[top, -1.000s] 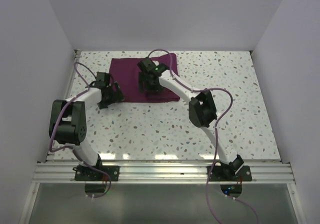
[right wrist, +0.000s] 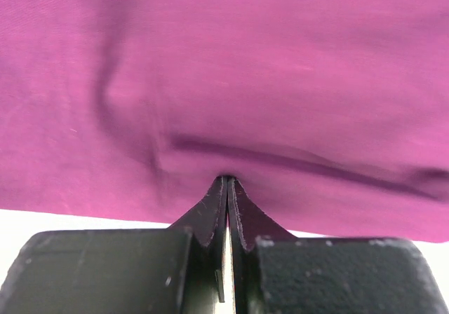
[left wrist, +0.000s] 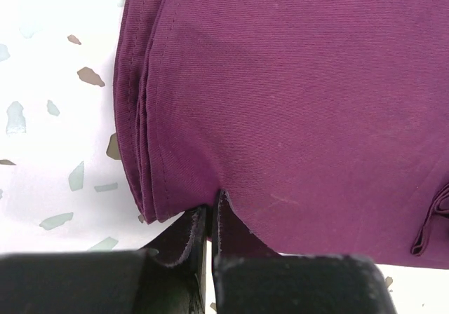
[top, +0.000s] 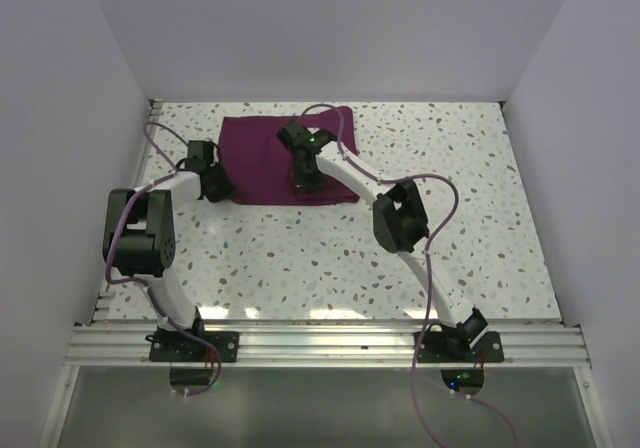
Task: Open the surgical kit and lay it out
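Note:
A folded maroon cloth bundle [top: 262,168] lies on the table's far left half. At its near left corner my left gripper is shut, the layered edge drawn up to its tips in a small crease, so a pinch of the cloth [left wrist: 280,83] appears held. Lower in the right wrist view, my right gripper is shut at the cloth [right wrist: 316,69] just inside its near edge. A fold runs past those tips; whether any fabric is caught between them does not show. Whatever lies inside the bundle is hidden.
The speckled white table [top: 440,138] is bare to the right and in front of the cloth. A rolled or folded maroon piece [left wrist: 431,219] shows at the right of the left wrist view. Grey walls [top: 340,28] stand around the table.
Both grippers have gone from open to shut at the cloth's near side. The left one has shifted slightly; the right arm has hardly moved. The bundle lies in much the same place.

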